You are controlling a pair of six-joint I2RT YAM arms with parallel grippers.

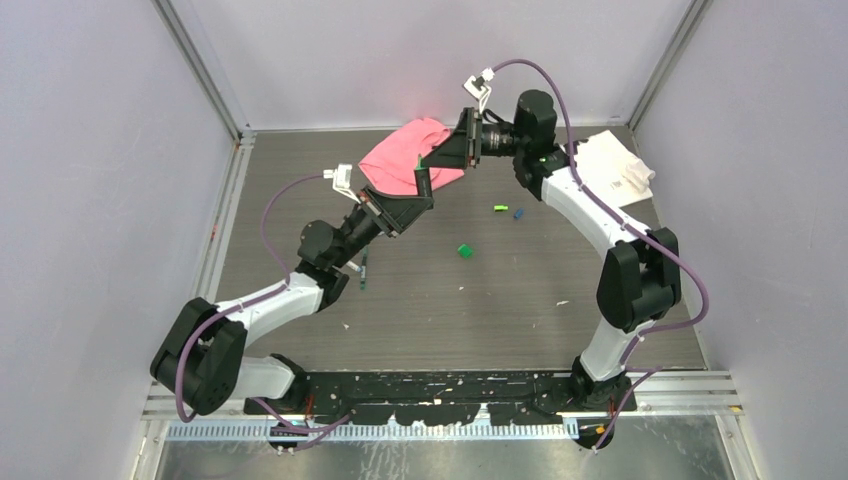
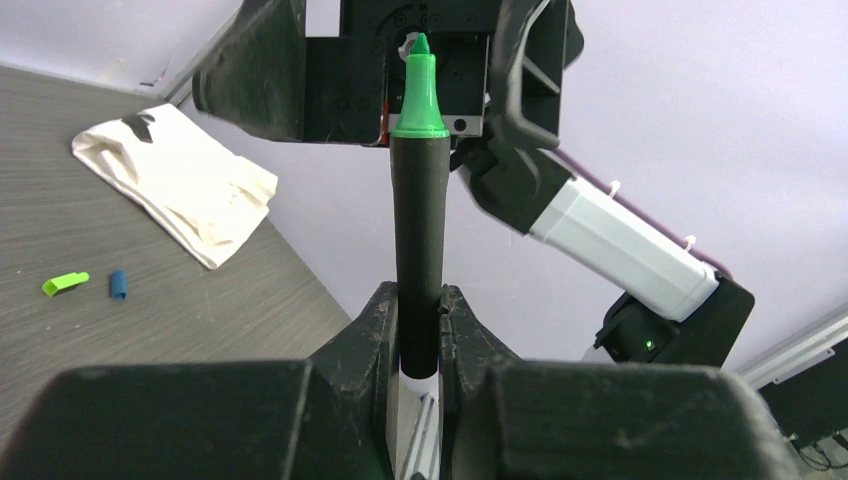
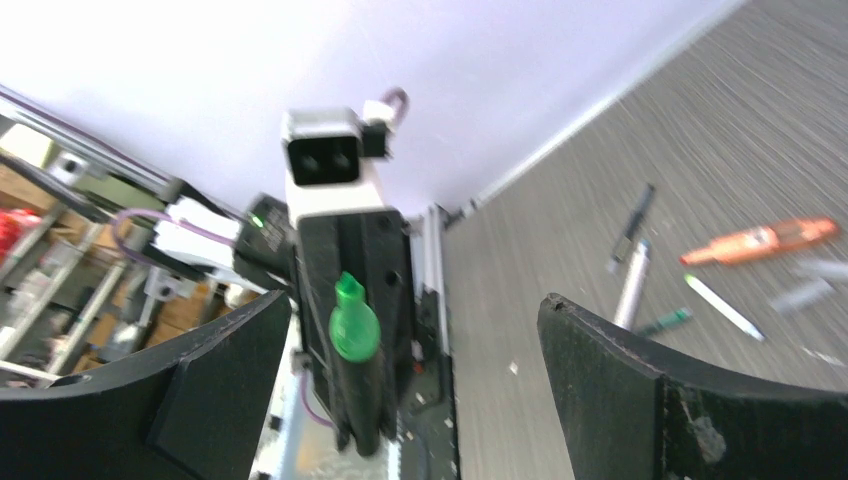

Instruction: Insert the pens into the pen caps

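Observation:
An upright green-topped black pen [image 2: 418,235] is held by my left gripper, shut on its lower part. My open right gripper is just above and right of it in the top view, the pen's green tip showing between and beyond its fingers. On the table a light-green piece [image 1: 500,208], a blue piece [image 1: 518,214] and a green cube [image 1: 464,251] lie apart. Several pens and markers, including an orange one [image 3: 760,240], lie in the right wrist view, blurred.
A pink cloth [image 1: 395,160] lies at the back middle, a white cloth [image 1: 610,170] at the back right. The front middle of the table is mostly clear.

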